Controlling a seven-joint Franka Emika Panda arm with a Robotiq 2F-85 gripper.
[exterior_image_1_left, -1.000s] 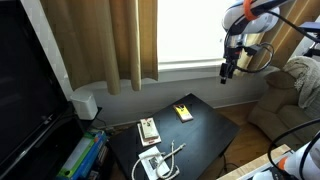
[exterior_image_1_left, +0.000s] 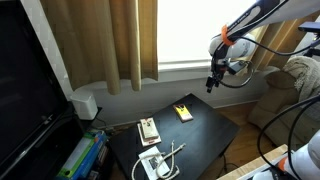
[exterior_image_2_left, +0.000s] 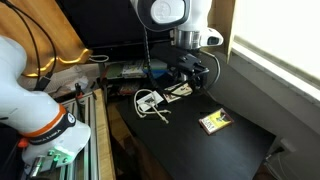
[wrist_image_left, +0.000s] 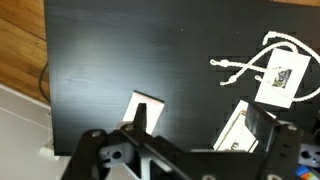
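My gripper hangs over the dark table (wrist_image_left: 150, 60), its fingers spread wide and nothing visible between them. A yellow-edged card or booklet (exterior_image_2_left: 214, 121) lies flat on the table; in exterior view 1 the same booklet (exterior_image_1_left: 183, 113) is lower and to the left of the gripper (exterior_image_1_left: 210, 88). White rope (wrist_image_left: 285, 42) lies loosely looped over and around a white printed card (wrist_image_left: 283, 74). Another light booklet (exterior_image_1_left: 149, 130) rests near the rope. In the wrist view, the gripper partly covers a light booklet (wrist_image_left: 237, 128), while a pale rectangle (wrist_image_left: 143, 112) shows by the left finger.
A stack of books or cases (exterior_image_1_left: 82, 155) stands beyond the table's left side. A window and curtains (exterior_image_1_left: 110, 40) are behind, and a grey-covered seat (exterior_image_1_left: 290, 90) is at the right. Much of the tabletop is bare.
Over the last second, my arm and gripper have moved left and slightly down in exterior view 1. The things on the table have stayed put.
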